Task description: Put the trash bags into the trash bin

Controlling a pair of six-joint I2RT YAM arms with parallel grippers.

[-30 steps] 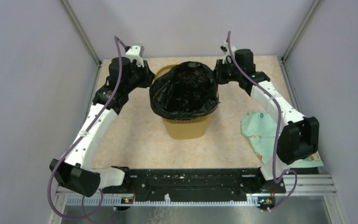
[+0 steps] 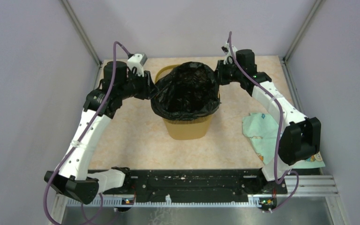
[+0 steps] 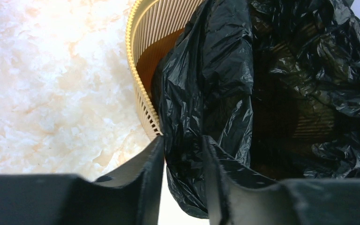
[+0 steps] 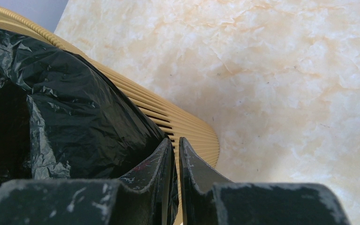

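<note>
A black trash bag (image 2: 187, 89) lines the tan slatted trash bin (image 2: 187, 129); its mouth is spread and much of its edge folds over the front rim. My left gripper (image 2: 153, 90) is at the bag's left side. In the left wrist view its fingers (image 3: 151, 164) stand apart, with a fold of the bag (image 3: 183, 93) running down through the gap. On the bin's right side my right gripper (image 2: 217, 75) is shut at the bag's edge. Thin black film (image 4: 174, 199) shows between its fingers.
At the back left, the bin's rim (image 3: 132, 51) is bare, with a gap between wall and bag. A mint-green cloth (image 2: 258, 129) lies front right on the marbled table (image 2: 136, 140). The table is clear in front of the bin and on its left.
My left gripper has shifted down the top view, along the bag's left edge, and slightly right. The right arm, bag and bin look unmoved.
</note>
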